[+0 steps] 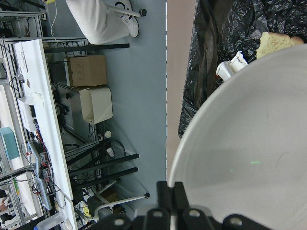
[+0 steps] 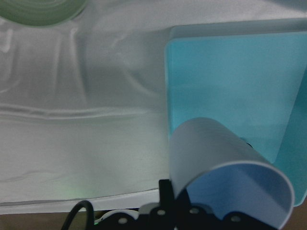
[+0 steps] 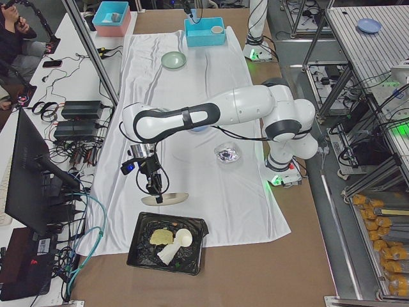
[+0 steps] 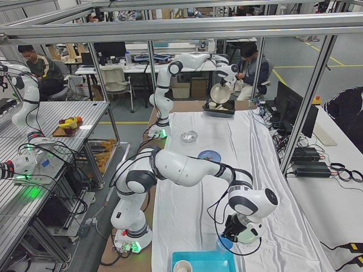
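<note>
A white plate [image 1: 249, 134] is held on edge by my left gripper [image 3: 155, 195], which is shut on its rim beside a black-bagged tray [image 3: 144, 252] holding a piece of bread [image 3: 160, 236] and white waste. In the right wrist view a pale blue cup [image 2: 216, 158] is in my right gripper, tilted over or beside a light blue bin [image 2: 230, 76]; my right gripper is shut on it. The bin holds a white cup [image 4: 181, 268] in the camera right view.
A green bowl [image 3: 173, 59] sits on the white cloth near the bin. A blue plate [image 4: 209, 155] and a crumpled clear item [image 3: 227, 152] lie mid-table. A monitor and cables line the table's side.
</note>
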